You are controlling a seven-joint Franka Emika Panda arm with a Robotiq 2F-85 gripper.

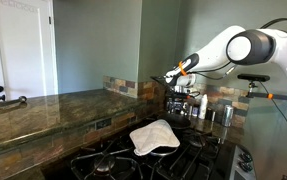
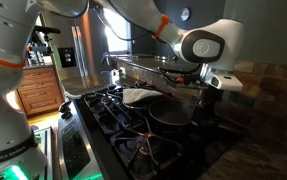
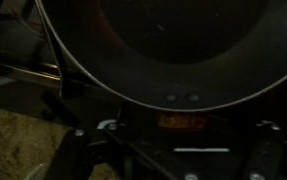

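A dark frying pan (image 2: 171, 116) rests on the stove toward the right of exterior view 2. Its round rim and two rivets fill the upper part of the wrist view, where the pan (image 3: 183, 70) lies just ahead of my gripper. The gripper's black fingers are spread apart at the bottom of that dark picture, and I see nothing held between them. A white cloth (image 1: 155, 137) lies flat on the stove, apart from the gripper; the same cloth (image 2: 136, 96) shows beyond the pan in exterior view 2.
Black stove grates (image 2: 148, 147) surround the pan. A long stone counter (image 1: 58, 112) stretches along the wall, largely bare. Several bottles and canisters, among them a silver canister (image 1: 227, 116), stand in the far corner behind the arm.
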